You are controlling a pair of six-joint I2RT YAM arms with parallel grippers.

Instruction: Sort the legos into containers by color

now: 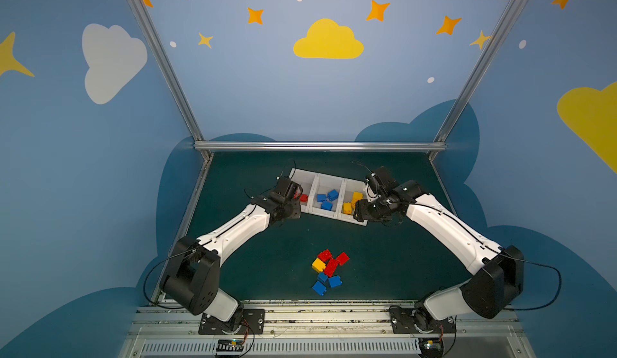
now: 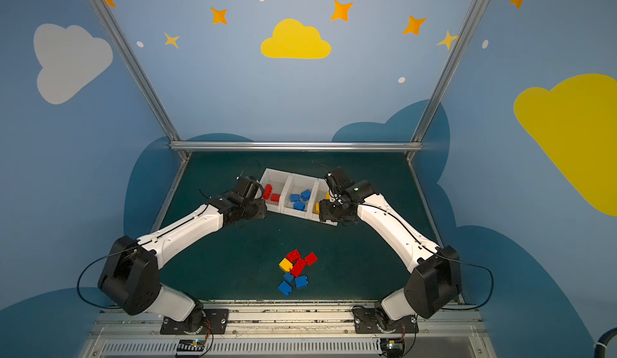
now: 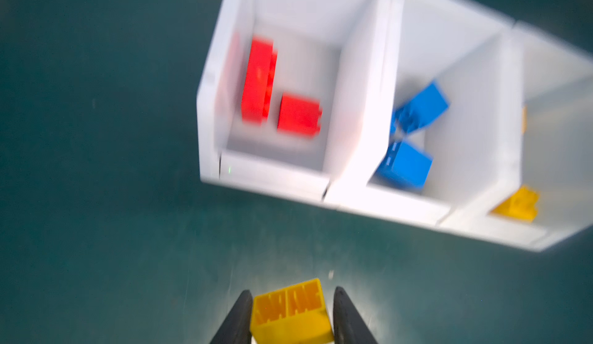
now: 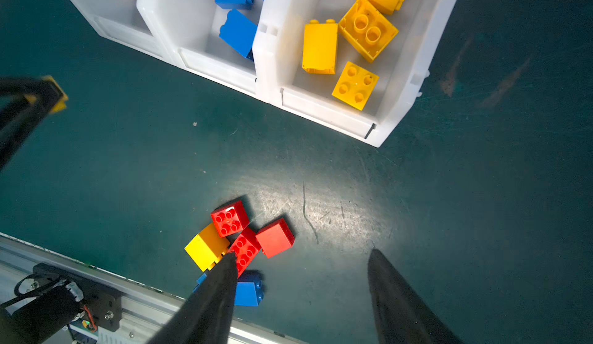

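Observation:
My left gripper is shut on a yellow brick (image 3: 293,328), held in front of the bins' near wall. In the right wrist view my right gripper hangs open and empty above the table, near the yellow bin's front. The left bin (image 3: 265,174) contains red bricks (image 3: 299,114), the middle bin (image 3: 401,205) blue bricks (image 3: 407,165), and the right bin (image 4: 327,118) several yellow bricks (image 4: 355,85). A loose pile near the front edge has red bricks (image 4: 229,218), one yellow brick (image 4: 207,247) and blue bricks (image 1: 335,281).
A metal rail (image 1: 321,313) runs along the table's front edge. The table (image 1: 244,268) is bare between the pile and the bins, and on both sides. Both arms reach close to the bins, one at each end.

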